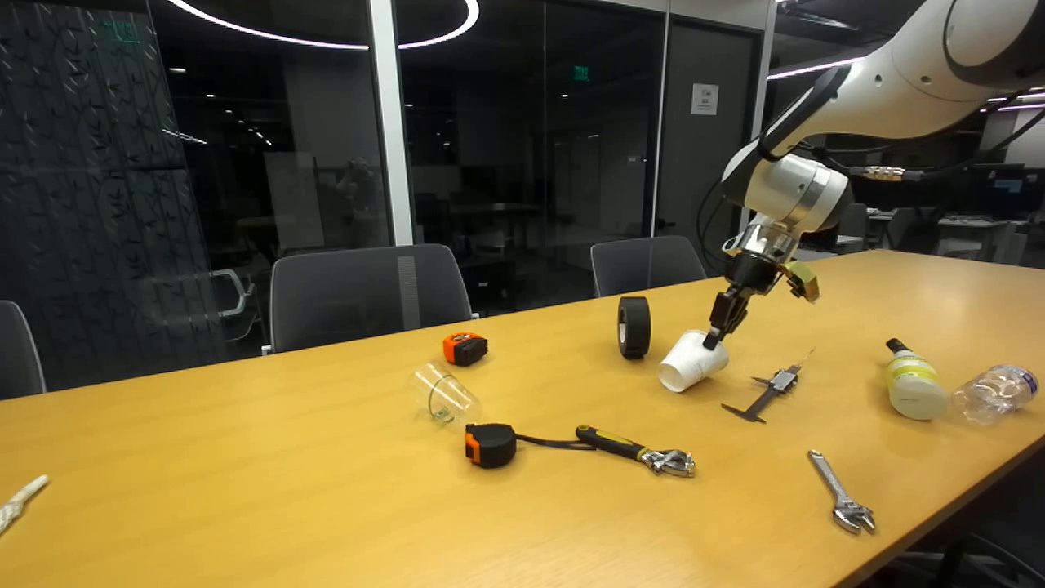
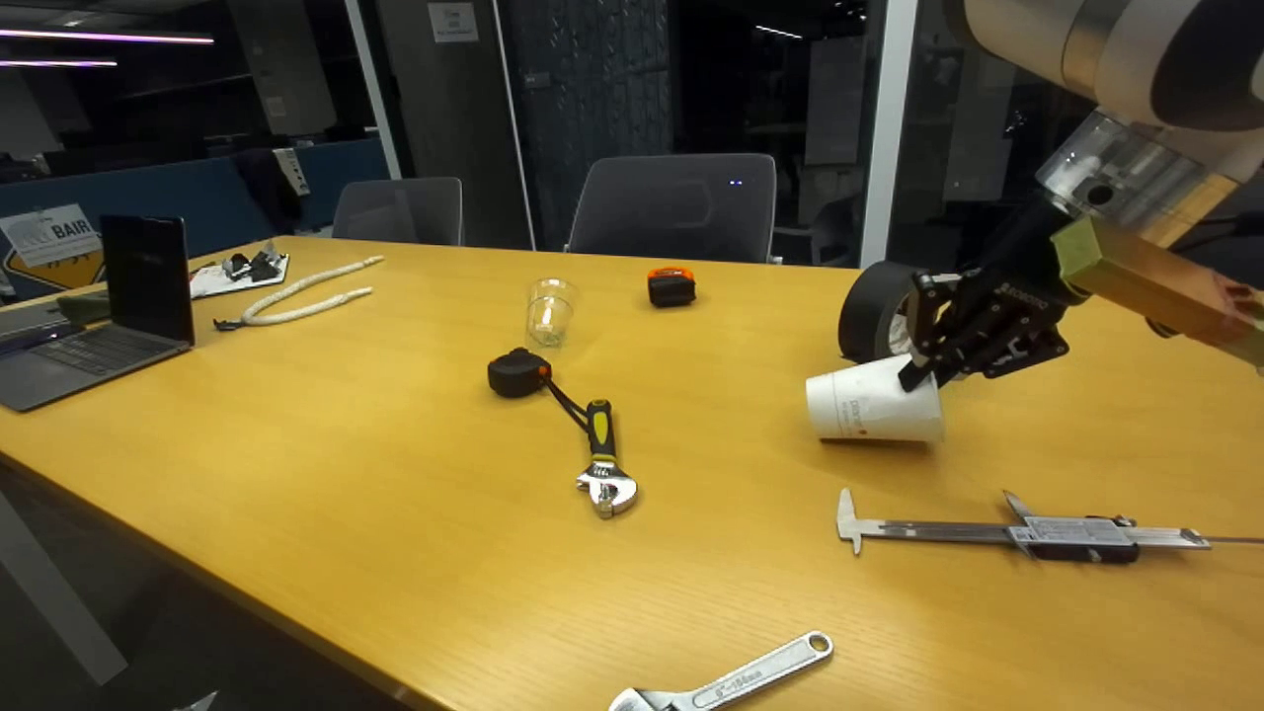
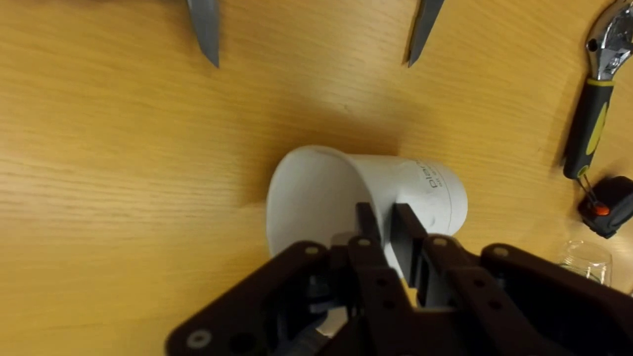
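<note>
A white paper cup (image 1: pixel 692 362) lies on its side, tilted, at or close to the tabletop. Its printed side shows in exterior view 2, where my gripper (image 2: pixel 920 369) reaches the cup's right end from above. In the wrist view the open mouth of the cup (image 3: pixel 317 199) faces left. There my gripper is shut on the rim, with one finger inside the mouth and the other against the outer wall. Whether the cup is fully clear of the table cannot be made out.
A black roll (image 1: pixel 633 327) stands just behind the cup. Calipers (image 2: pixel 1043 533) lie in front of it. Two wrenches, two tape measures and a clear cup (image 1: pixel 442 394) are spread leftward and forward. A bottle (image 1: pixel 916 385) and a clear container (image 1: pixel 995 394) occupy the right side.
</note>
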